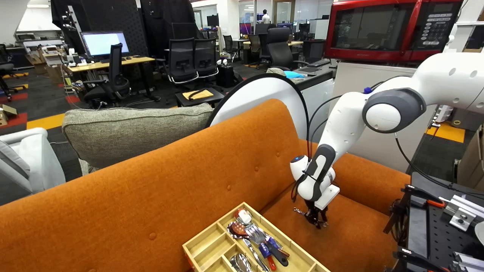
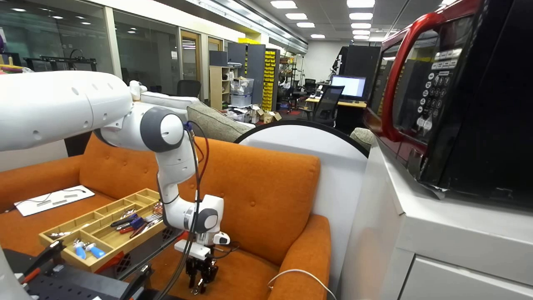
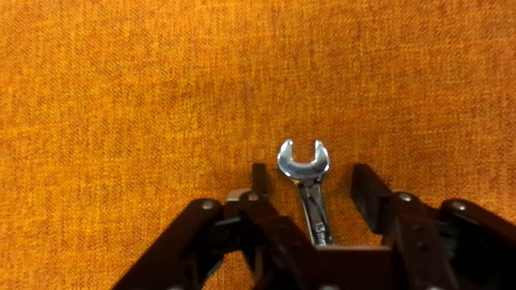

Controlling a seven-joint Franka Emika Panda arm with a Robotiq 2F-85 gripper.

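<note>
A small silver wrench [image 3: 303, 166] with a U-shaped open end lies on the orange sofa seat [image 3: 145, 96]. In the wrist view its shaft runs down between the two black fingers of my gripper, with bare cloth showing on both sides of it. The fingers stand part open and neither finger touches the wrench where it shows. The wrench's lower part is hidden behind the gripper. In exterior view 1 one end of the wrench [image 1: 298, 210] sticks out to the left of the gripper [image 1: 318, 223], which is down close to the seat.
A wooden tray [image 1: 208, 230] with several utensils stands left of the gripper. The sofa's backrest [image 1: 181, 181] rises behind, and its armrest [image 2: 310, 250] is to one side. A black bench [image 1: 422, 235] edges the seat. Free cushion surrounds the wrench.
</note>
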